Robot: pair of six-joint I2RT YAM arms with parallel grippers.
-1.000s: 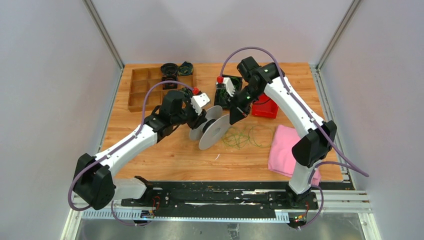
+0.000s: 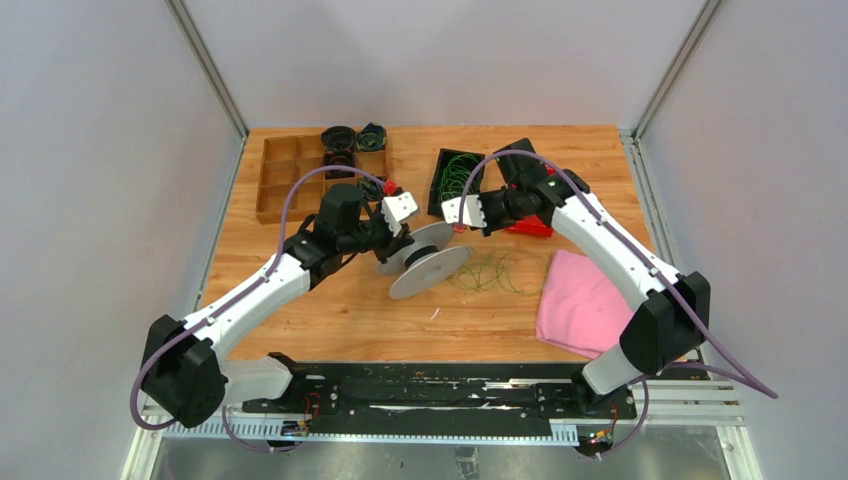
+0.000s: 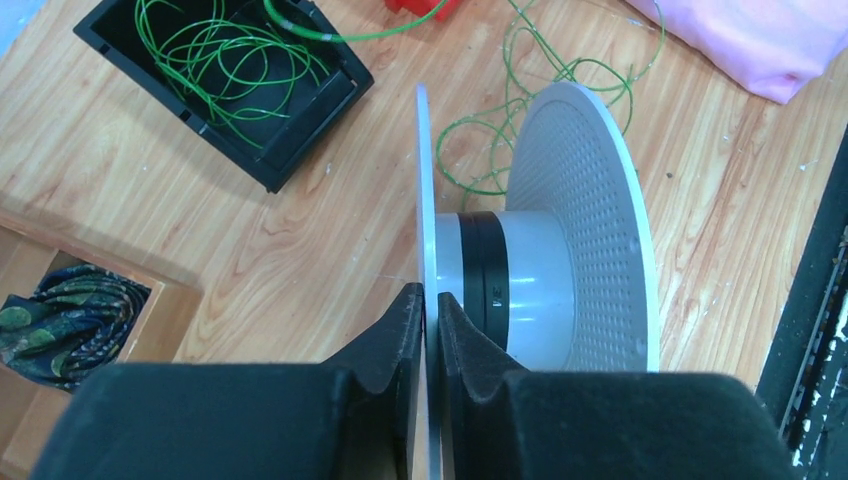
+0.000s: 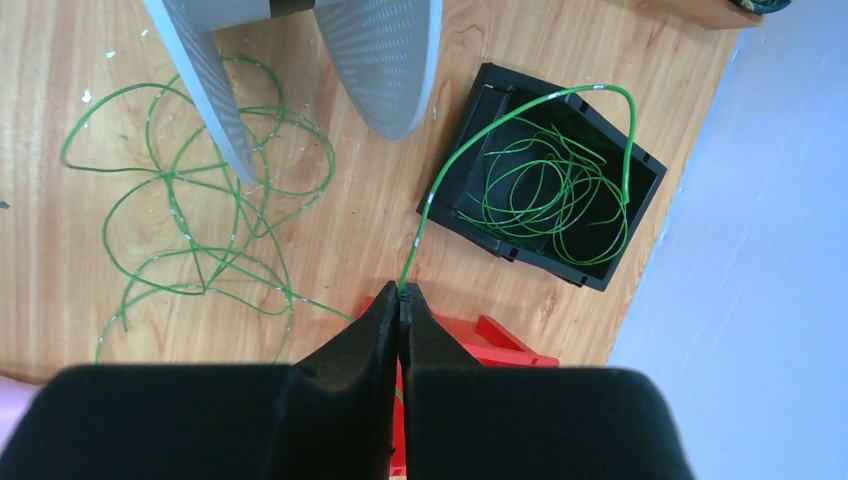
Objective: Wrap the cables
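A pale grey spool with two round flanges and a black band on its hub stands mid-table. My left gripper straddles the rim of the nearer flange, one finger on each side, the fingers part open; contact cannot be made out. Green cable sticks out from the fingertips of my right gripper, which is shut on it, and its free end hangs over the black box. Beyond the fingers the cable trails down over the red tray. Loose green loops lie on the table beside the spool.
The black box holds more coiled green cable. A red tray sits beneath my right gripper. A wooden compartment tray is at the back left, a pink cloth on the right. The front left table is clear.
My right gripper has swung from beside the spool's right flange to the right and up, over the red tray. The spool has turned slightly; the left arm has barely shifted.
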